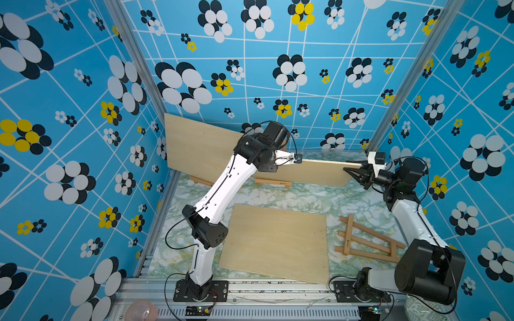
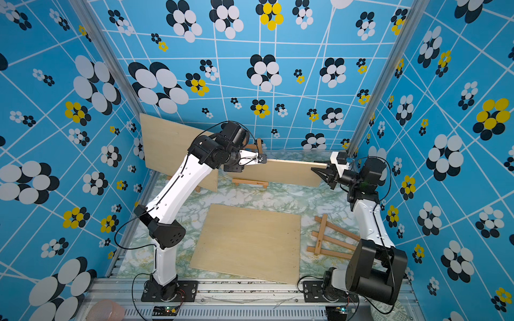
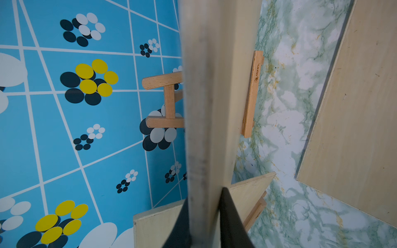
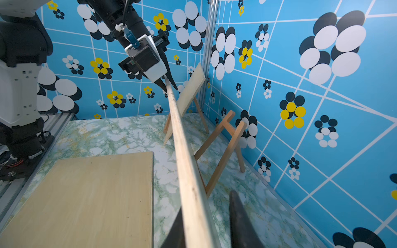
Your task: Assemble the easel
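Observation:
A thin board [image 1: 316,174] is held edge-up between both grippers at the back, over a wooden easel frame [image 1: 273,182]. My left gripper is at the board's far end in the right wrist view, its black fingers either side of the edge; how far they are closed is unclear. My right gripper [image 1: 353,168] is shut on the other end of the board. Another board [image 1: 198,144] leans at the back left on a wooden stand [image 1: 198,182].
A flat board [image 1: 273,240] lies on the front middle of the marble floor [image 1: 358,203]. A wooden easel frame [image 1: 348,235] lies flat at the front right. Blue walls close in the back and sides.

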